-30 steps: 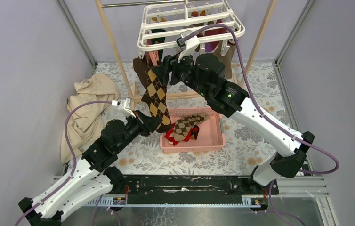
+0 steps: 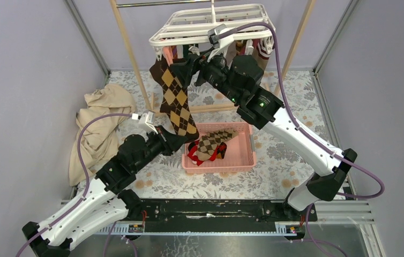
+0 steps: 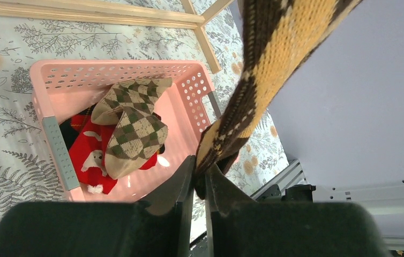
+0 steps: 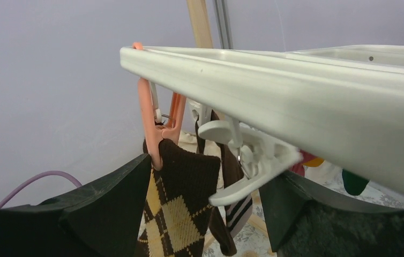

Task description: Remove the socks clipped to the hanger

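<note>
A brown and yellow argyle sock (image 2: 176, 99) hangs from the white clip hanger (image 2: 216, 37), its top held by an orange clip (image 4: 152, 120). The sock's lower end runs to my left gripper, whose fingers are close together with the toe between them. My right gripper is open below the hanger's rim. Between its fingers are part of the sock's cuff and an empty-looking white clip (image 4: 248, 160); the orange clip is near its left fingertip (image 4: 145, 160). Other socks on the hanger are partly hidden.
Below stands a pink basket (image 2: 245, 166) with a checkered sock (image 3: 135, 128) and a red sock (image 3: 92, 155) in it. Beige cloth (image 2: 95, 134) is heaped at left. Wooden stand legs (image 2: 126, 51) flank the hanger.
The hanger's frame has tilted and now appears flatter. The sock's lower end has shifted slightly right, with my left gripper moving a little down and right. The right gripper has shifted slightly.
</note>
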